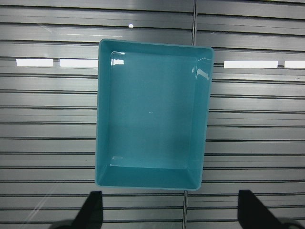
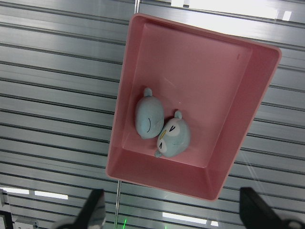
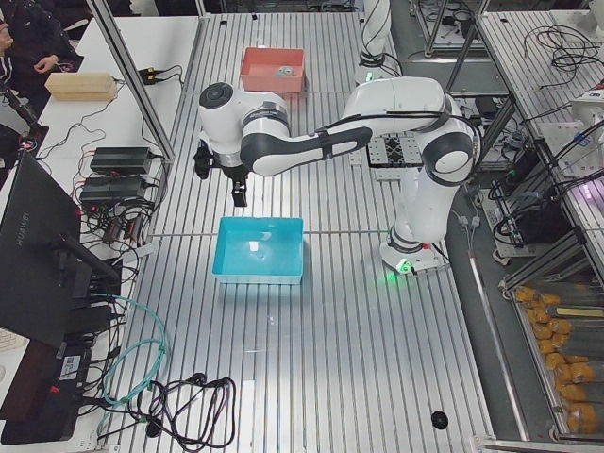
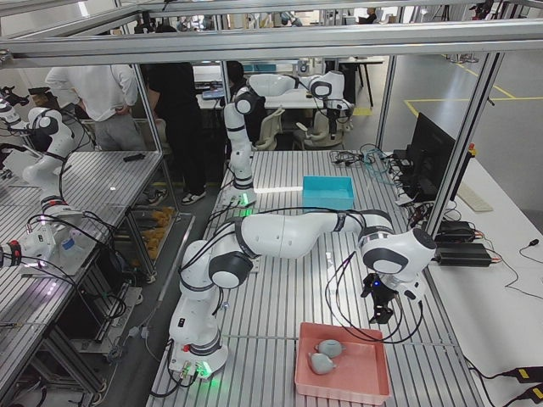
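A blue plastic bin (image 1: pixel 152 114) is empty on the slatted table, below my left gripper, which stands open with nothing between its fingers. A pink bin (image 2: pixel 209 81) holds two pale blue-grey plush toys, one plain-sided (image 2: pixel 148 114) and one with a printed face (image 2: pixel 172 136), side by side in its lower half. My right gripper hangs open above this bin, empty. In the camera right view the right arm's gripper is raised over the bin's back edge.
Coiled cables (image 3: pixel 189 411) lie at one corner of the table. A monitor (image 3: pixel 38 264) and black boxes stand on the side desk. The table around both bins is mostly clear.
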